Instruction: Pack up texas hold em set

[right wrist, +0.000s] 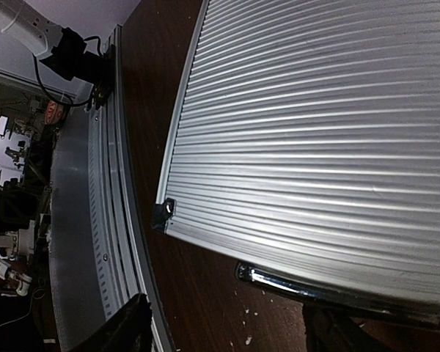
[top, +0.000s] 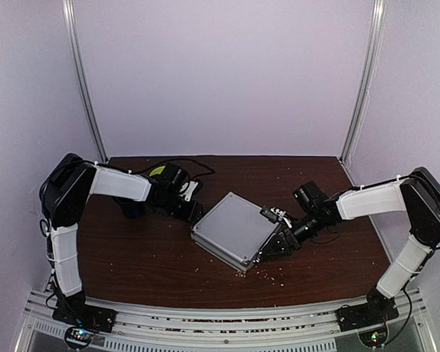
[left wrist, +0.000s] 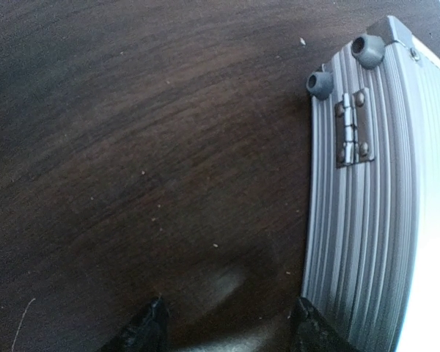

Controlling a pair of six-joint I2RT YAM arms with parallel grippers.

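A silver ribbed case [top: 236, 228] lies closed and askew near the middle of the table. At its left corner is my left gripper [top: 196, 214], its fingers apart; the left wrist view shows the hinged side [left wrist: 359, 220] of the case by the right finger, with bare wood between the fingers. My right gripper [top: 264, 257] is at the case's right front side. In the right wrist view its fingers [right wrist: 132, 323] are parted, close to a dark glossy handle [right wrist: 337, 297] along the case edge. Whatever the case contains is hidden.
Behind the left arm stands a dark container with a yellow-green top [top: 158, 171], partly covered. Small pale crumbs [top: 270, 279] lie scattered in front of the case. Table surface is clear at the front left and back right.
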